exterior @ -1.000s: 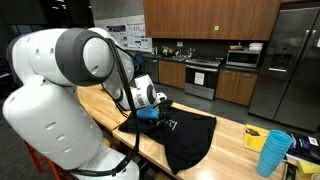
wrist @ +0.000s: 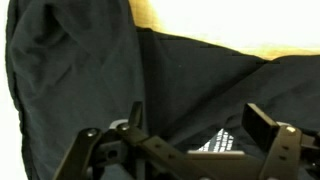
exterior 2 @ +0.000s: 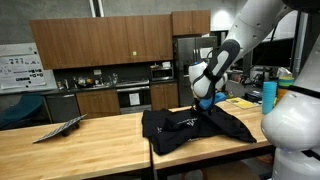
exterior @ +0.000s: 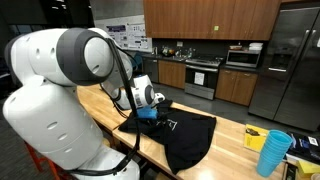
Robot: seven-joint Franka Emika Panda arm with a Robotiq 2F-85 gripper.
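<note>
A black cloth garment lies spread and wrinkled over the wooden table. In the wrist view, dark fabric fills most of the picture, with a fold running down its left half and a white printed patch near the bottom. My gripper is open above the cloth, its two fingers well apart and nothing held between them. From the side, the gripper is low over the fabric; whether it touches the cloth cannot be told.
Blue cups stand at the table's right end, with a yellow item behind them. Bare wooden tabletop stretches out on the far side of the garment. A dark flat object rests near the table's edge.
The arm's upper part and wrist have shifted slightly in exterior view 1. The cloth looks the same as before.
</note>
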